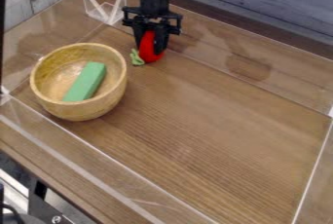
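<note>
At the back of the wooden table, the dark gripper (150,29) hangs down over a red object with a green leafy top (148,49), shut on it; the fingers are small and partly hide it. To the lower left sits a tan round bowl (55,64) with a green block (85,82) lying inside it.
A clear, V-shaped plastic piece (101,4) is at the back left, near the grey wall. The right and front of the wooden table (221,140) are clear. A wall edge runs along the back right.
</note>
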